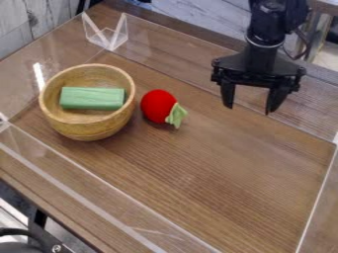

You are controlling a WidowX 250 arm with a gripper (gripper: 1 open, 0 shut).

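Observation:
My black gripper [250,94] hangs at the upper right over bare wooden table, its two fingers spread apart and pointing down, with no object visible between them. To the lower left of it sits a red round object [158,105] with a pale green tuft on its right side. At the left, a wooden bowl [87,127] holds a light green block [91,99].
The table [218,188] is clear across the middle, front and right. A clear plastic object [106,30] stands near the back left edge. Cables lie at the bottom left corner.

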